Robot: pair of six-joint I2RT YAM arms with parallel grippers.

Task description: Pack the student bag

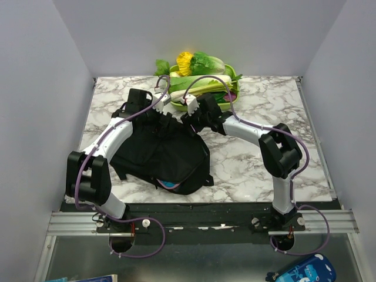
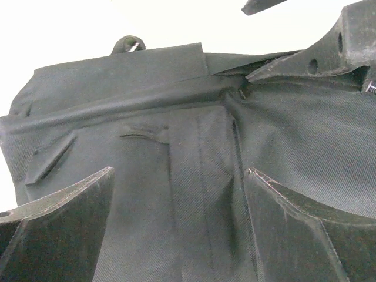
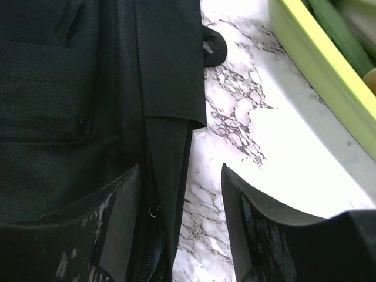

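Note:
The black student bag (image 1: 167, 161) lies on the marble tabletop, a blue item showing inside its front opening. My left gripper (image 1: 155, 117) hangs open over the bag's upper part, its fingers over fabric in the left wrist view. My right gripper (image 1: 191, 123) is at the bag's upper right edge; in the right wrist view its fingers stand apart on either side of a narrow strip of black fabric (image 3: 167, 158) with a zipper (image 3: 154, 235) beside it.
A green basket (image 3: 326, 88) of vegetables stands behind both grippers. The right half of the marble table (image 1: 270, 170) is clear. A blue pouch (image 1: 302, 270) lies below the table's front edge at right.

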